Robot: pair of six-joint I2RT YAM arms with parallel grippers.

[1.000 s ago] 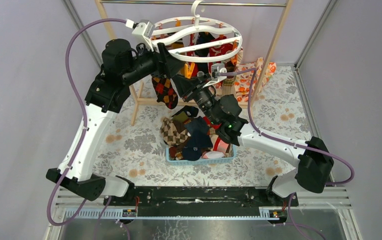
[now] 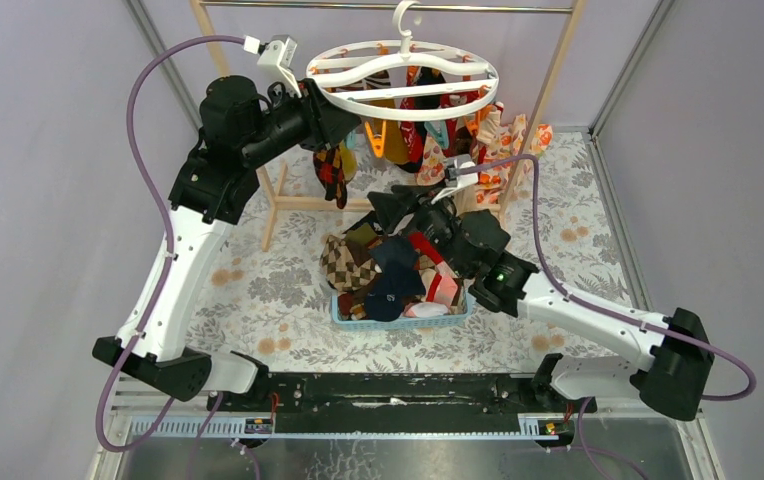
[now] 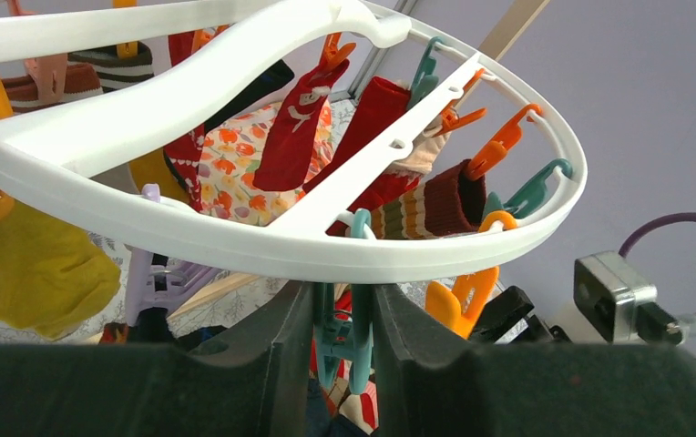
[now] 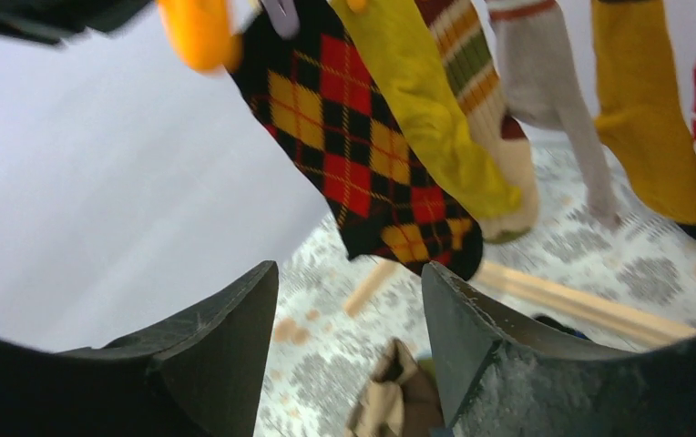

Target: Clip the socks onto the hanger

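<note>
On the white round hanger (image 2: 403,112), my left gripper is shut on a teal clip (image 3: 360,350) at the rim. I cannot make out any sock in that clip's jaws. My right gripper (image 2: 382,207) is partly open lower down, above the basket; in its wrist view nothing sits between the fingers. A red, black and yellow plaid sock (image 4: 349,155) hangs just beyond it from a purple clip (image 3: 167,282). Beside that hangs a yellow sock (image 3: 35,273). An orange clip (image 3: 463,300) near my left gripper looks empty.
A light blue basket (image 2: 398,324) of loose socks stands on the floral floor below. The wooden rack's post (image 2: 556,70) and top bar (image 2: 308,5) frame the hanger. More clipped socks, including a red one (image 3: 291,137), crowd its far side.
My right gripper has drawn back from beside the left one, moving right and down. The hanger has shifted slightly right, while the left arm has barely moved.
</note>
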